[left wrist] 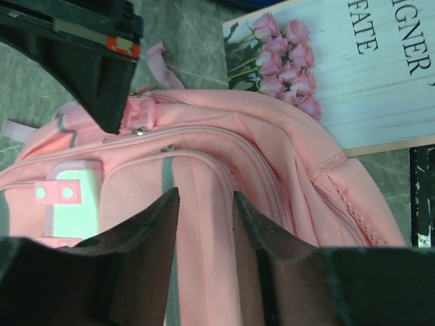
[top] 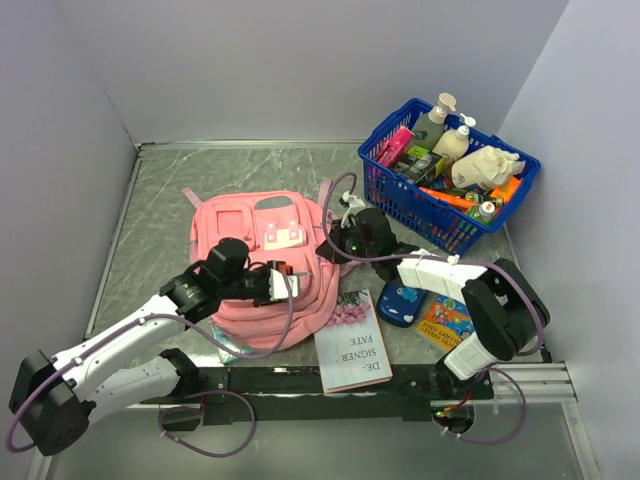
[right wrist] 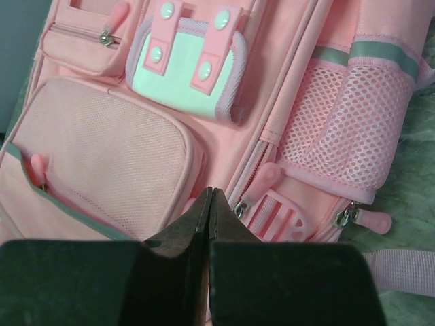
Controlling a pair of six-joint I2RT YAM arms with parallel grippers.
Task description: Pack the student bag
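Observation:
The pink backpack [top: 280, 325] lies flat on the floor at left of centre in the top view. In the right wrist view, my right gripper is shut with nothing between its fingers. A pink zipper pull [right wrist: 262, 180] lies just outside them, to the right, beside a pink plastic buckle [right wrist: 280, 216]. My left gripper stands open over the backpack's front pocket, a gap between its fingertips and the piped pocket edge behind them. At the upper left of that view, the other arm's dark fingers [left wrist: 109, 81] hang near the bag's side.
A book with roses [top: 350, 340] lies beside the backpack's lower right. Further right are a blue case [top: 400, 303] and a yellow booklet [top: 445, 322]. The filled blue basket [top: 390, 200] stands at the back right. Bare floor [top: 165, 215] shows left of the bag.

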